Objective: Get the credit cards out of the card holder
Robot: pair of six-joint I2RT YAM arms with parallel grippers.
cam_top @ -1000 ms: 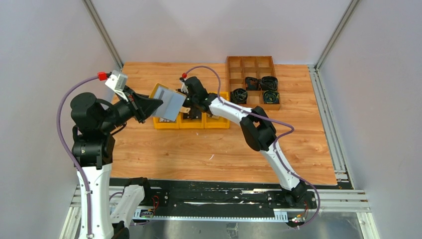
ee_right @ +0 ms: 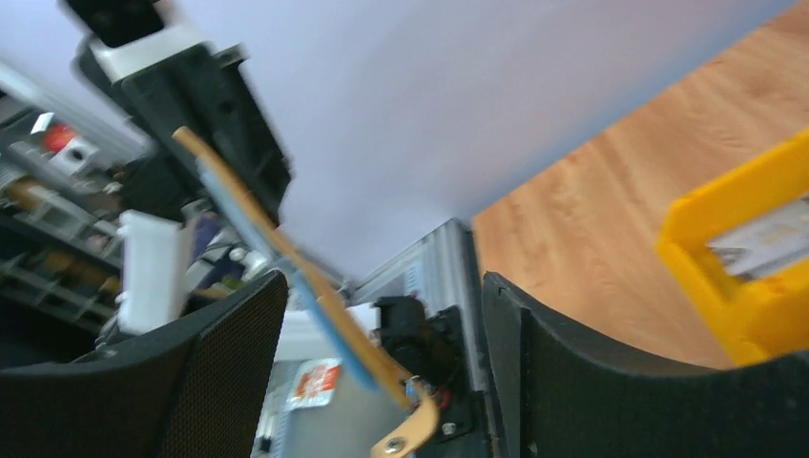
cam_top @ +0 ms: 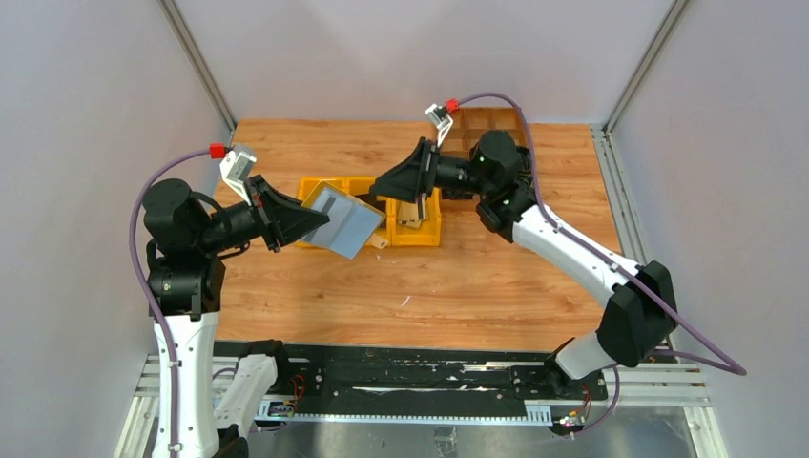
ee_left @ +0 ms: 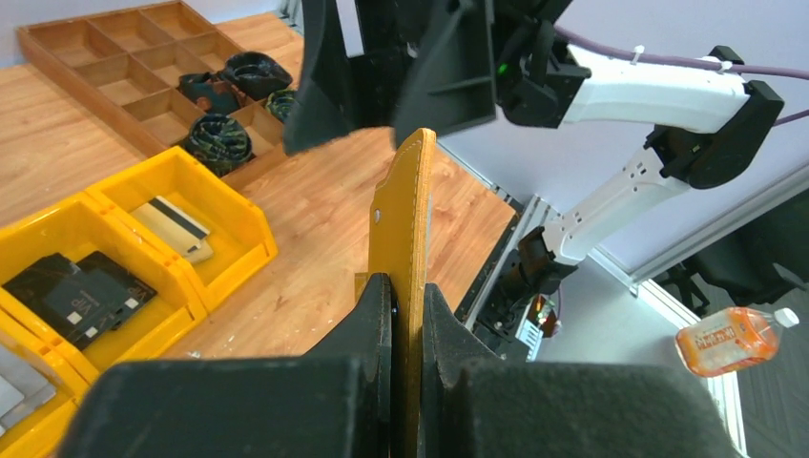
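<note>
The card holder, a yellow-orange wallet (ee_left: 398,229) with a pale grey-blue face (cam_top: 342,224), is gripped at one edge by my left gripper (cam_top: 320,219), which is shut on it above the table. From the right wrist view it appears edge-on, with its strap and snap button (ee_right: 410,429) hanging loose. To the right of the holder and apart from it, my right gripper (cam_top: 374,191) stands open with nothing between its fingers. Whether cards are inside the holder cannot be told. Dark cards (ee_left: 78,296) lie in the middle yellow bin, and tan cards (ee_left: 174,227) in the right bin.
Yellow bins (cam_top: 434,239) stand side by side beneath the grippers; grey cards (ee_left: 19,386) show in the left one. A wooden compartment tray with dark coiled items stands at the back right. The front of the wooden table (cam_top: 420,305) is mostly clear.
My right arm has swung right and toward the camera, away from the holder's far edge. The left gripper, still holding the card holder, has shifted slightly right and forward.
</note>
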